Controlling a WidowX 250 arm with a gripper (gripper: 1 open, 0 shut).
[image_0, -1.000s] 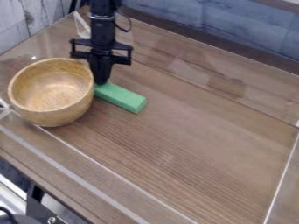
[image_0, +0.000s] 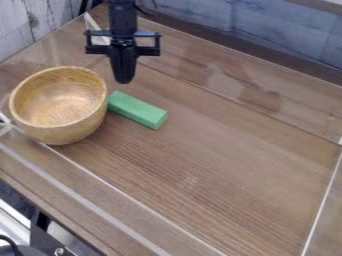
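Observation:
My gripper (image_0: 124, 78) hangs above the table behind a wooden bowl (image_0: 54, 110), its dark fingertips pointing down and shut, with nothing visible between them. The bowl sits on the left side of the table. A green rectangular block (image_0: 136, 110) lies flat just right of the bowl, below and slightly right of my gripper, apart from it.
The wooden table (image_0: 241, 170) is clear across its right half and front. Blue-grey walls border the back and left. A dark cable or object lies at the lower left corner, off the table's edge.
My gripper has risen and moved back from beside the bowl and green block, drifting slightly right. The bowl and block show no clear change.

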